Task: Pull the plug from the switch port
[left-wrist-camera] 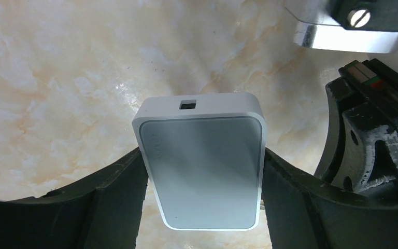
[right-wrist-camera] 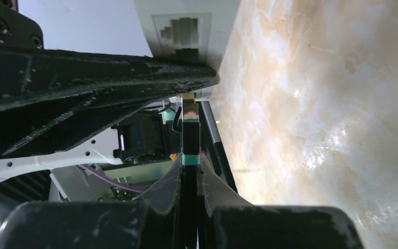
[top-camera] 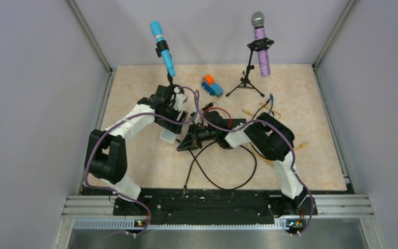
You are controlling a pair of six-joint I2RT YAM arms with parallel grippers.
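Observation:
The white switch box is between the fingers of my left gripper, which is shut on its two sides. A small empty slot shows on its top edge in the left wrist view. My right gripper is shut on a slim black plug with a gold-coloured tip. That tip points at the switch's white port face, where one open port is visible. A black finger of the left gripper covers the spot where the tip ends, so I cannot tell whether it sits in a port.
A black cable loops across the front of the table, its loose end near the front edge. Yellow and blue cables lie under and around the right arm. A toy car and a microphone stand are behind.

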